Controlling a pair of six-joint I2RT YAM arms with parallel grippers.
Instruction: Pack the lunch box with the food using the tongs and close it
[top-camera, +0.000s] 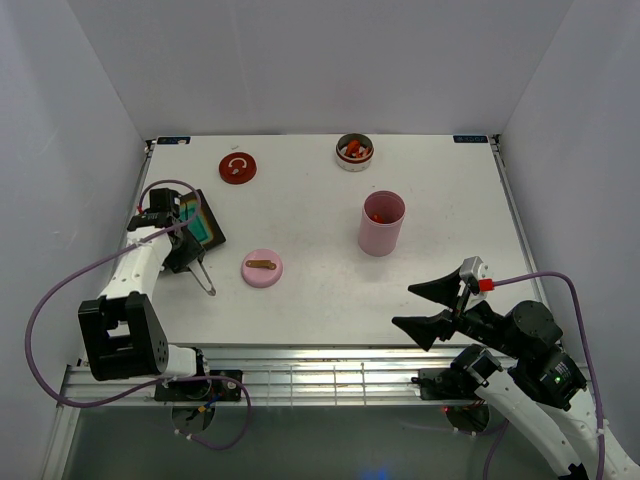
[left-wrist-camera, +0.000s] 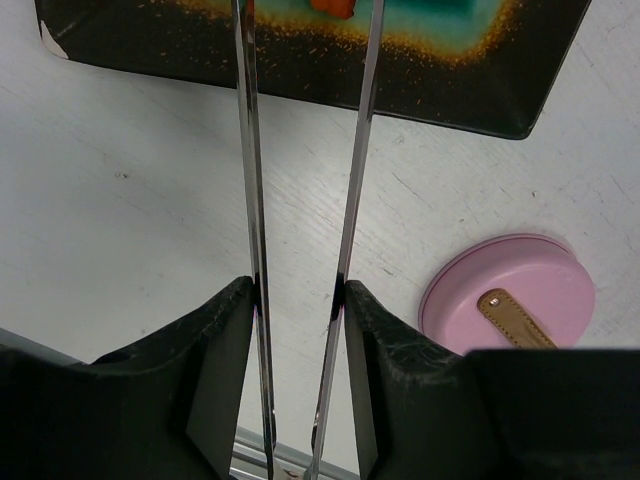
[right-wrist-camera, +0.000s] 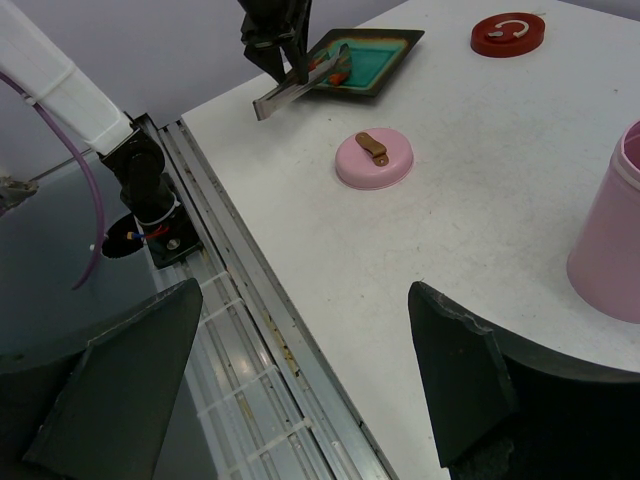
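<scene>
My left gripper grips the metal tongs (left-wrist-camera: 348, 210) by both arms, over the dark-rimmed tray (left-wrist-camera: 450, 95) with a teal centre. An orange food piece (left-wrist-camera: 330, 6) shows between the tong arms at the top of the left wrist view. A pink lid (top-camera: 262, 277) with a brown strap lies right of the tray, a red lid (top-camera: 237, 170) behind it. A pink container (top-camera: 380, 237) with red inside stands right of centre, and a round container (top-camera: 354, 150) holding food pieces is at the back. My right gripper (top-camera: 424, 310) hangs open and empty at the front right.
The white table (top-camera: 300, 300) is clear in the middle and at the back right. Metal rails (top-camera: 300, 375) run along its front edge, and grey walls surround the back and sides.
</scene>
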